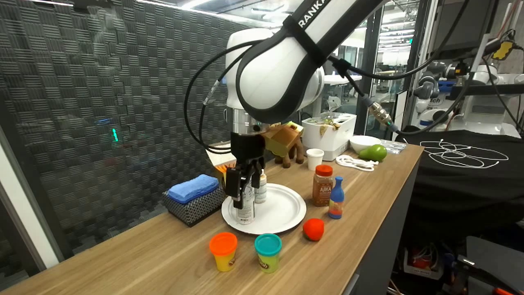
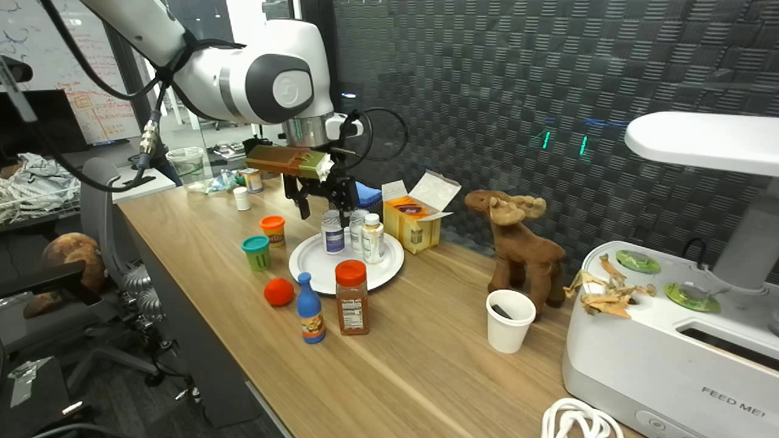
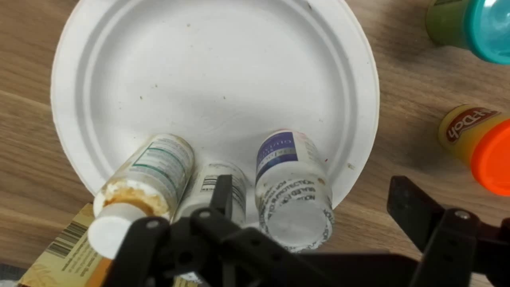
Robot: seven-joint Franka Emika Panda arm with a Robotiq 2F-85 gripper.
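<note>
In the wrist view three white bottles are grouped near one edge of the white plate (image 3: pixel 215 62). One is a purple-labelled bottle (image 3: pixel 294 191), another a barcode bottle (image 3: pixel 212 177) partly hidden by a finger, and the third a stained bottle (image 3: pixel 153 167) with a white cap. My gripper is open above them. The purple-labelled bottle appears between the spread fingers, closer to the left one, with a clear gap to the right finger (image 3: pixel 413 210). From the second exterior view, the gripper (image 2: pixel 324 212) hangs just over the bottle tops; contact cannot be told.
Orange-lidded (image 1: pixel 223 251) and teal-lidded (image 1: pixel 268 253) tubs, a red ball-like item (image 1: pixel 313 229), a blue bottle (image 1: pixel 336 198) and a spice jar (image 1: pixel 322 186) surround the plate. Behind stand an open box (image 2: pixel 412 219) and a cloth-topped basket (image 1: pixel 195 206). The table's near-left stretch is clear.
</note>
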